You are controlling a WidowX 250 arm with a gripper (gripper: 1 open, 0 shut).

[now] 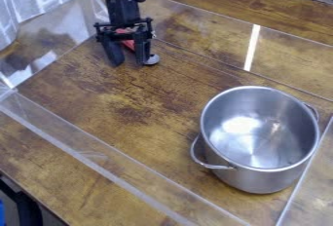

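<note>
My black gripper (125,43) is low over the wooden table at the upper left, on a red object (129,46) that it mostly hides. A small silver round piece (151,59) shows just right of the gripper's fingers. Whether the fingers are closed on the red object cannot be made out.
A large steel pot (256,132) with wire handles stands at the right. The middle of the wooden table (136,123) is clear. Clear panels or edges run along the left, front and right sides.
</note>
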